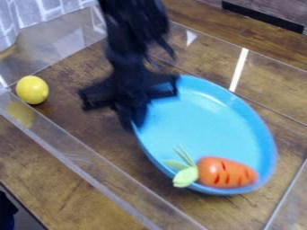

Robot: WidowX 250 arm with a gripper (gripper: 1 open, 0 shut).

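Observation:
The black gripper (pixel 135 115), blurred, points down at the left rim of a blue plate (pixel 198 121), its tip at or beside the rim; its fingertips look shut, though what lies between them is hard to see. An orange toy carrot (pixel 225 172) with a pale green top rests at the near right part of the plate.
A yellow lemon (pixel 32 89) sits at the left by a clear plastic wall (pixel 60 148). The wooden surface (pixel 84 189) is bare at the lower left and behind the plate.

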